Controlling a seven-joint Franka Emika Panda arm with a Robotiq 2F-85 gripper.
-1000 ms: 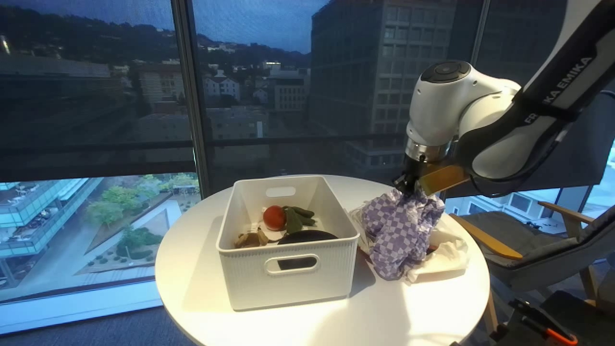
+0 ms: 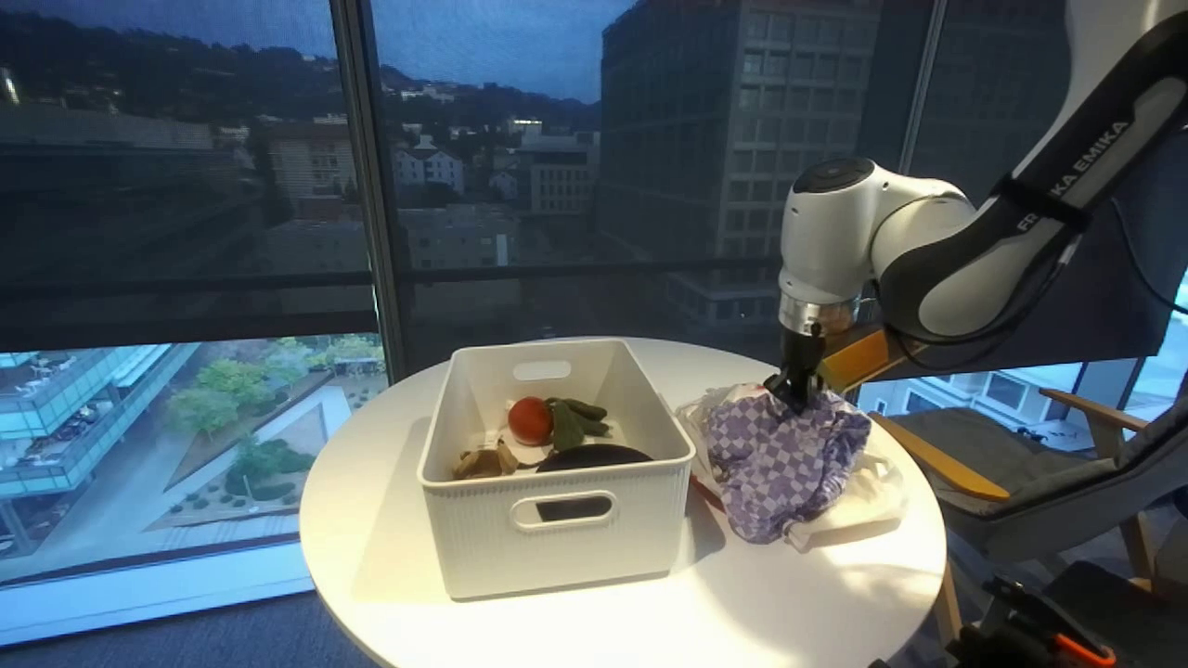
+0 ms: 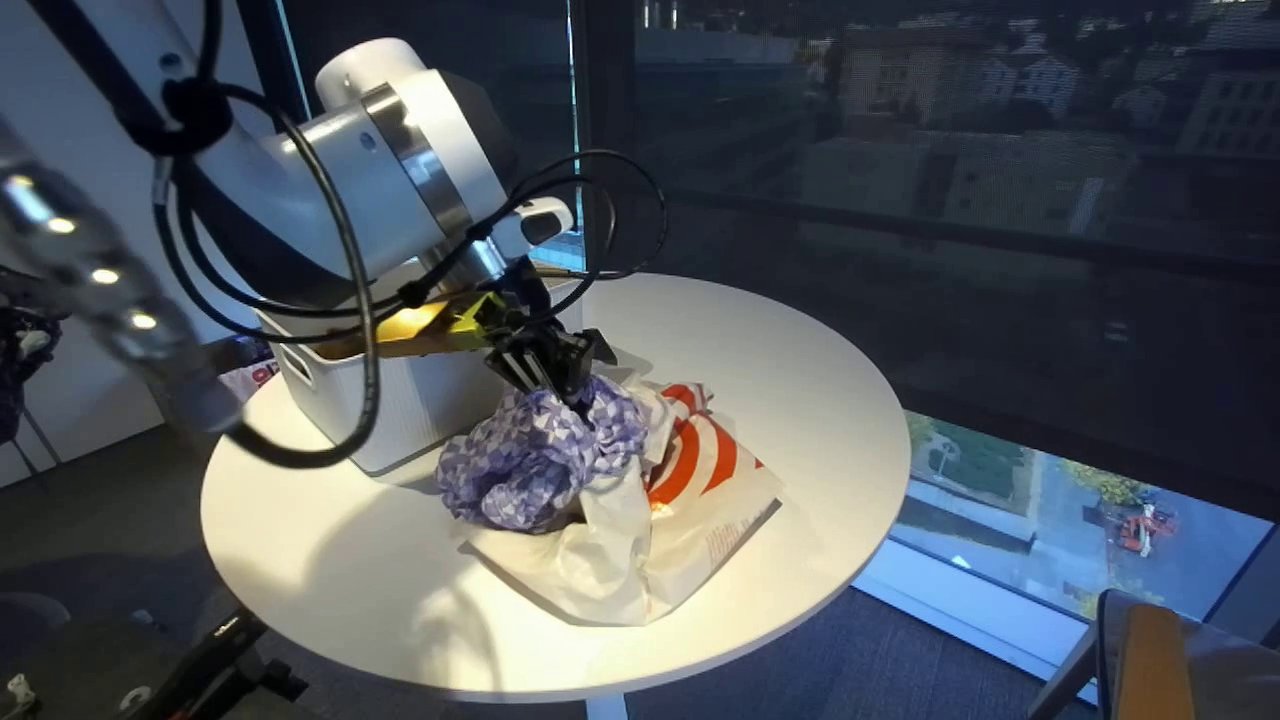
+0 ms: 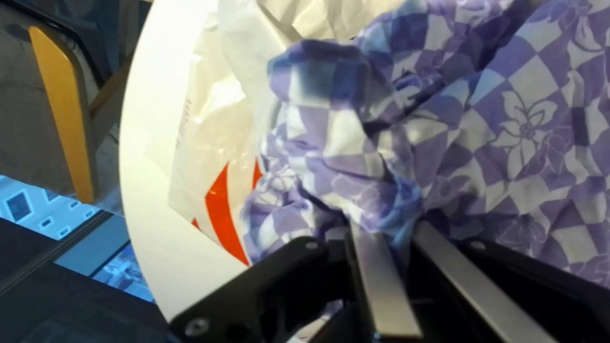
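Observation:
A crumpled purple-and-white checkered cloth [image 2: 768, 468] is bunched over a white plastic bag with red stripes [image 3: 708, 504] on the round table. My gripper is shut on the cloth, a fold of it pinched between the metal fingers. In exterior view 1 the gripper [image 2: 796, 401] points down at the top of the bunch; in exterior view 2 the gripper [image 3: 576, 402] sinks into the cloth's folds. Much of the bag lies hidden beneath the cloth.
Left of the cloth in exterior view 1 stands a white bin [image 2: 557, 557] holding a red round item [image 2: 530, 419], green vegetable-like items [image 2: 576, 421], brown pieces [image 2: 485, 462] and something dark. The front of the table [image 2: 624, 629] is clear. A chair [image 2: 1002, 479] stands beyond its right edge.
The gripper has come down and shifted slightly right, still holding the cloth. Less raised than before, the cloth now spreads wider over the bag. The bin looks unmoved.

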